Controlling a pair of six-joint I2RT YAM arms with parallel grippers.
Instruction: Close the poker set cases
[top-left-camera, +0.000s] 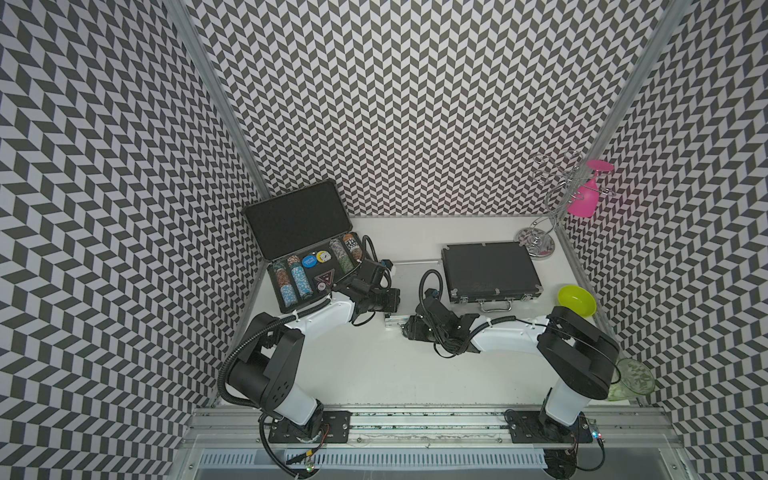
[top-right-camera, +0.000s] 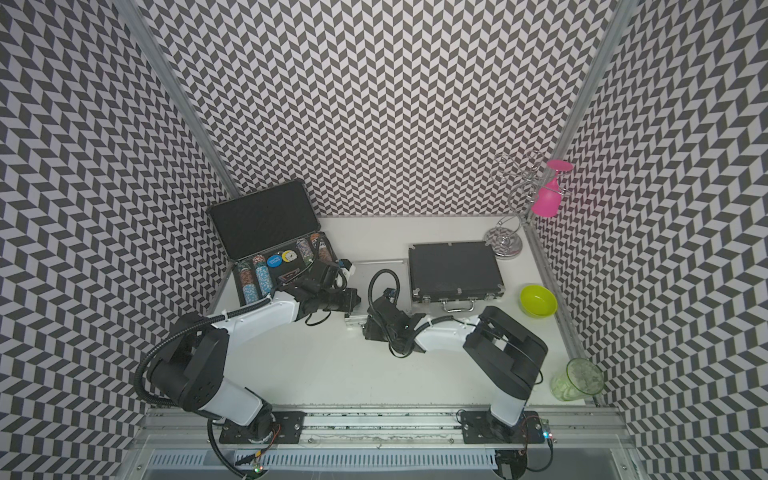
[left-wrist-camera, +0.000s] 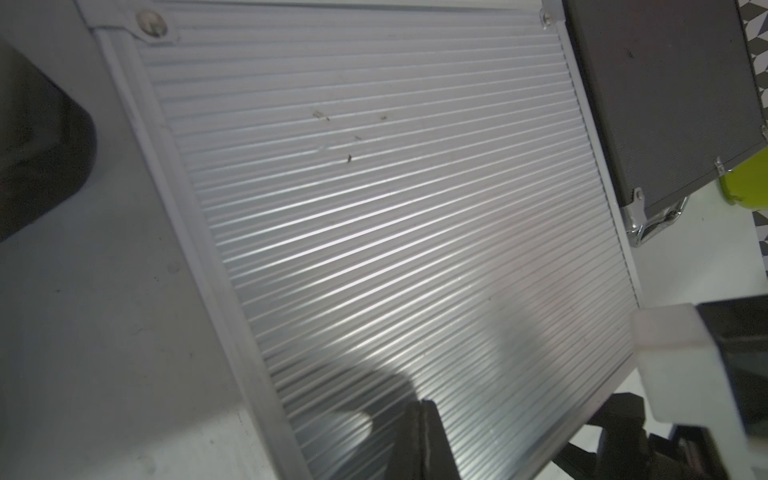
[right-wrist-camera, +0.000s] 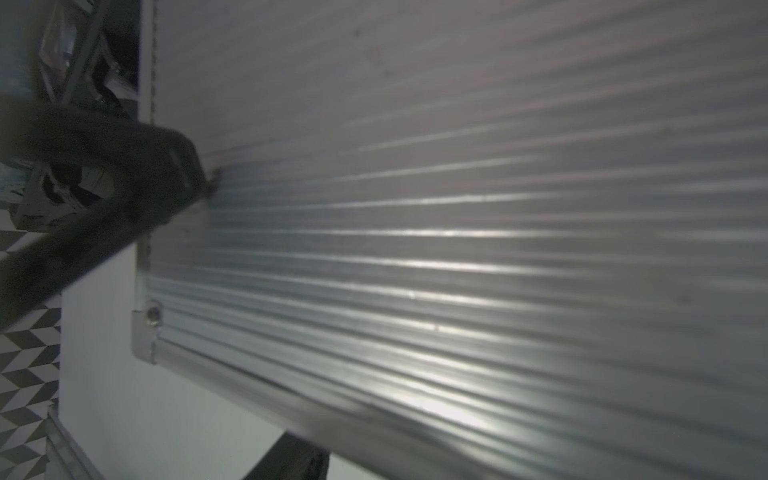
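A silver ribbed case (left-wrist-camera: 416, 200) lies closed in the middle, largely under both arms in the top views. My left gripper is shut over its near part, nothing seen between the fingers. My right gripper is at the case's front; in the right wrist view a blurred finger (right-wrist-camera: 172, 168) lies against the ribbed surface at one edge. A black case (top-left-camera: 292, 216) stands open at the left, showing chips. Another black case (top-left-camera: 488, 268) lies closed at the right, handle toward the front.
A green bowl (top-left-camera: 576, 297) sits right of the closed black case, a metal stand with a pink upside-down glass (top-right-camera: 548, 200) behind it. A glass jar (top-right-camera: 577, 384) stands at the front right. The front middle table (top-right-camera: 312, 368) is clear.
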